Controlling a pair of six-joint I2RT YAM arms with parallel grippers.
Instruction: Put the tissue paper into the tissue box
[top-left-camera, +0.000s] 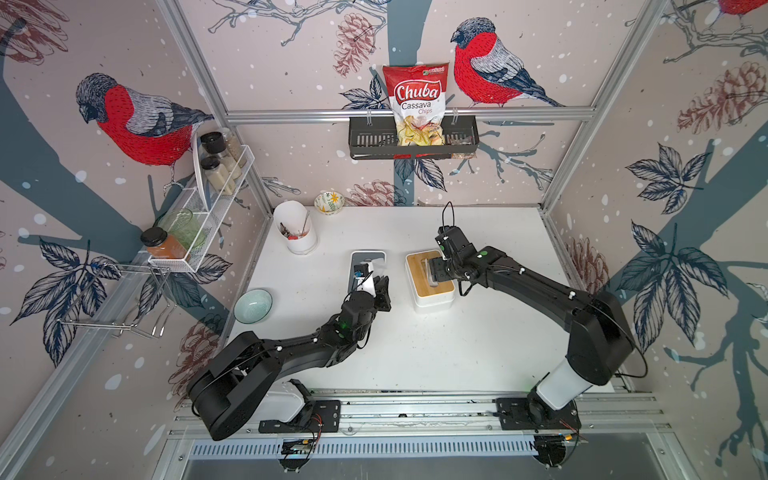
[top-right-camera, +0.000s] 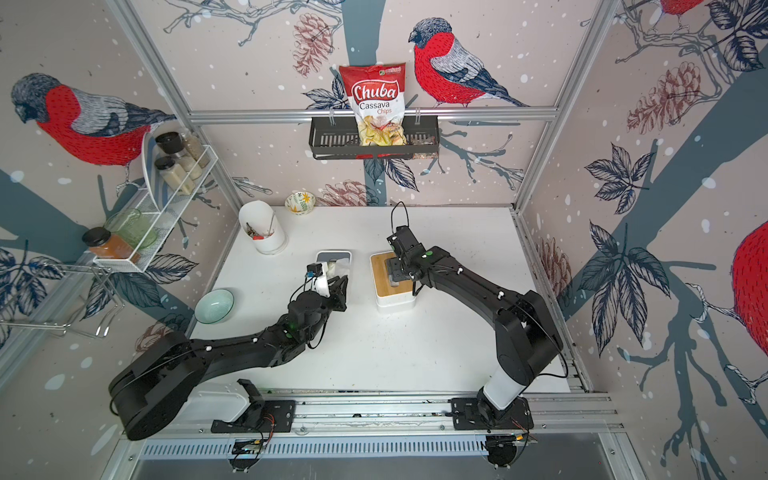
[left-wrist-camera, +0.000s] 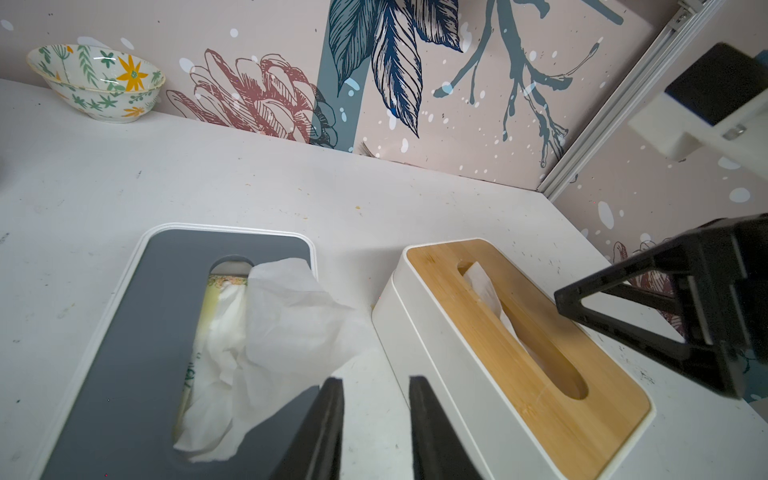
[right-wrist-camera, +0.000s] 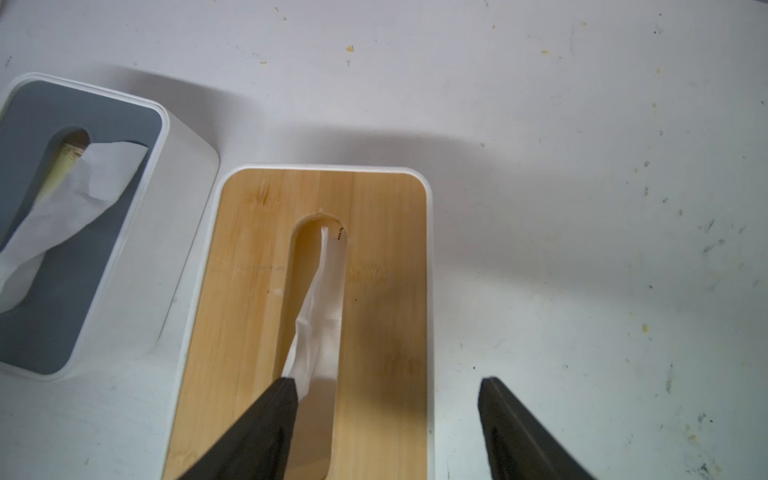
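The wooden-lidded white tissue box (right-wrist-camera: 389, 320) stands on the table; a white tissue (right-wrist-camera: 320, 336) lies down inside its long slot, as the right wrist view shows. To its left is a second box with a grey lid (left-wrist-camera: 120, 352), where a white tissue (left-wrist-camera: 288, 328) spills loosely out of the opening over the lid. My left gripper is open in front of and between the two boxes, holding nothing. Over the wooden lid, at its near right part, hovers my right gripper, its fingers wide apart and empty.
A flowered bowl (top-left-camera: 329, 202) and a white container with utensils (top-left-camera: 296, 228) sit at the back left. A pale green bowl (top-left-camera: 253, 305) is at the left edge. Right of the wooden-lidded box and in front of both boxes, the table is clear.
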